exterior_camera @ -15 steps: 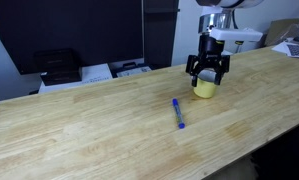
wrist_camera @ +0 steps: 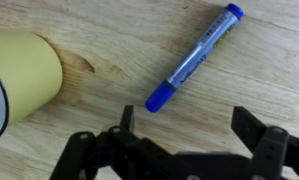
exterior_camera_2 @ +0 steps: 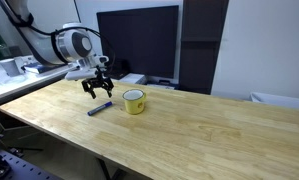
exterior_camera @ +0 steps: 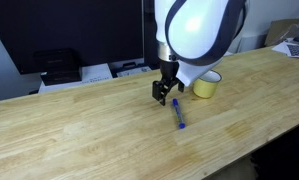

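A blue-and-white marker (wrist_camera: 196,58) lies on the wooden table, slanting across the wrist view with one blue end near the middle. In exterior view 1 the marker (exterior_camera: 178,114) is just below and in front of my gripper (exterior_camera: 170,92). The gripper is open, its fingers spread wide with nothing between them. From exterior view 2, the gripper (exterior_camera_2: 100,91) hangs above the table, apart from the marker (exterior_camera_2: 100,109). A pale yellow cup (exterior_camera_2: 134,103) stands upright beside the marker; its side (wrist_camera: 29,70) shows at the left of the wrist view.
A dark panel (exterior_camera: 69,35) rises behind the table, with a white box (exterior_camera: 96,73) at its foot. In exterior view 2, a small white item (exterior_camera_2: 279,101) lies at the far right. Much of the tabletop (exterior_camera_2: 209,125) is bare.
My gripper has come away from the cup towards the marker and looks nearer the camera.
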